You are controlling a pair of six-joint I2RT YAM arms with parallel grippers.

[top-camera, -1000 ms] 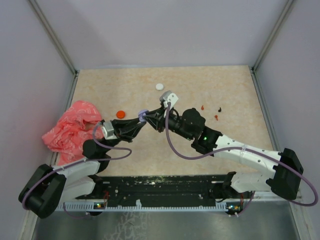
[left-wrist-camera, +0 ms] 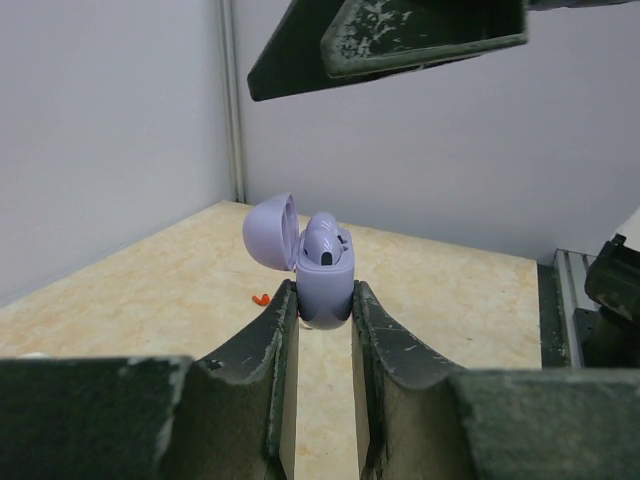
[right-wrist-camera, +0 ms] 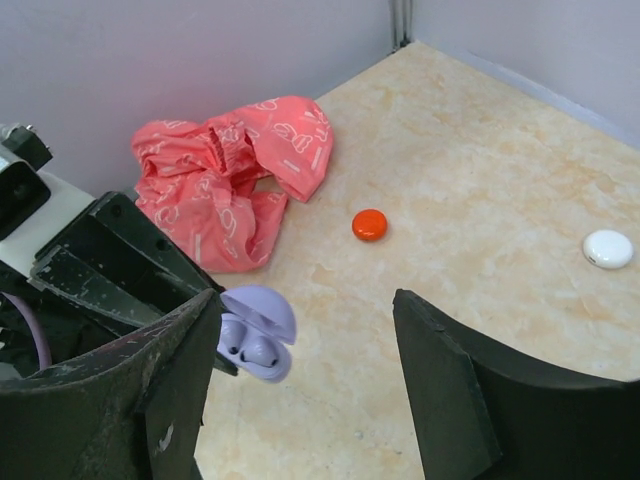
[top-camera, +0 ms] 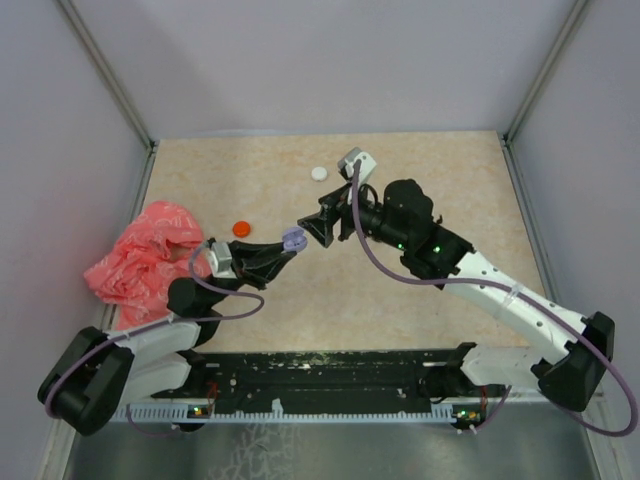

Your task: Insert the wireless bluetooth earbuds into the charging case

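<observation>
The lavender charging case [left-wrist-camera: 325,298] is held upright by my left gripper [top-camera: 288,249], its lid [left-wrist-camera: 265,232] standing open. Both lavender earbuds sit in its slots: in the right wrist view one earbud [right-wrist-camera: 260,350] shows plainly, while a finger partly covers the other earbud [right-wrist-camera: 231,333]. My right gripper is wide open with nothing between its fingers. It hangs just to the right of the case in the top view, apart from the earbuds.
A crumpled pink cloth [top-camera: 148,255] lies at the left of the table. An orange disc [top-camera: 241,229] and a white disc [top-camera: 319,173] rest farther back. Bare tabletop [top-camera: 250,175] surrounds the discs.
The right gripper was at the case and has since backed off up and to the right. The left arm looks still.
</observation>
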